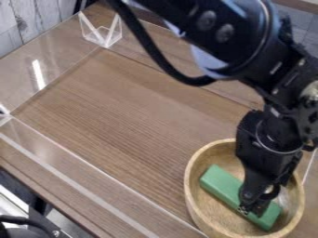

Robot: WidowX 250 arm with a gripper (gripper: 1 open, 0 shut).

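A round wooden bowl (205, 214) sits at the lower right of the table with a green block (228, 189) lying in it. My black gripper (258, 200) reaches down into the bowl's right side, its fingers at the block and covering part of it. The gripper is open; whether its fingers touch the block I cannot tell.
The wooden table (112, 121) is clear to the left and middle. Clear plastic brackets (102, 28) stand at its far left corner. Dark cables show at the lower left, off the table.
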